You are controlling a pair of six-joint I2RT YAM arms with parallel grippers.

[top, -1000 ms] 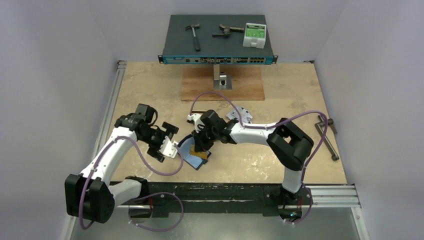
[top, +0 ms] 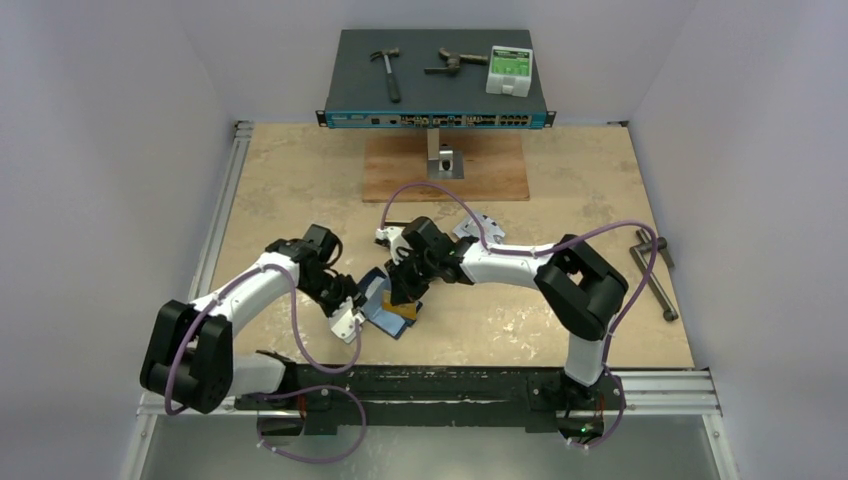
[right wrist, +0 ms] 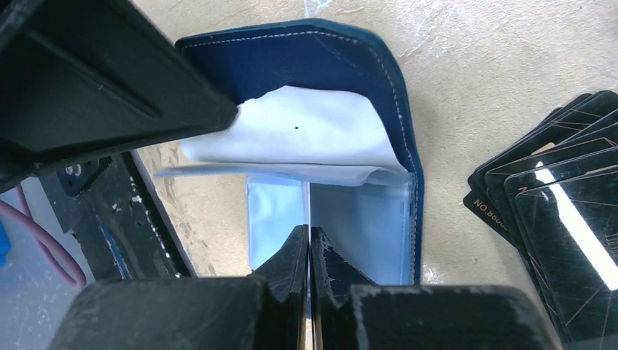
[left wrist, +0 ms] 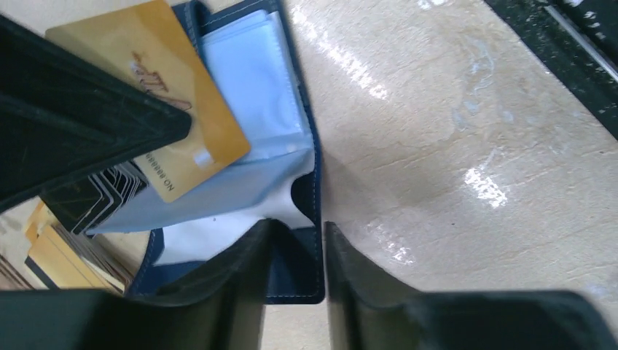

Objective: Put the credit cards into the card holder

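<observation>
The open navy card holder (top: 384,322), with clear plastic pockets, lies on the table between both grippers. My right gripper is shut on a gold card (left wrist: 211,124), which is seen edge-on in the right wrist view and lies over the clear sleeve in the left wrist view. Around the holder's side edge, the fingers of my left gripper stand a little apart, with a strip of navy border showing between them. One left finger (right wrist: 167,106) reaches over the holder's white lining in the right wrist view.
A fanned stack of black cards (right wrist: 561,197) lies beside the holder. White cards (top: 482,226) rest behind the right arm. A bent metal bar lies at the far right edge, and a wooden board (top: 500,170) is at the back.
My left gripper has moved right to the holder's edge, and its fingers have drawn closer together. The right arm and the gold card have stayed almost still.
</observation>
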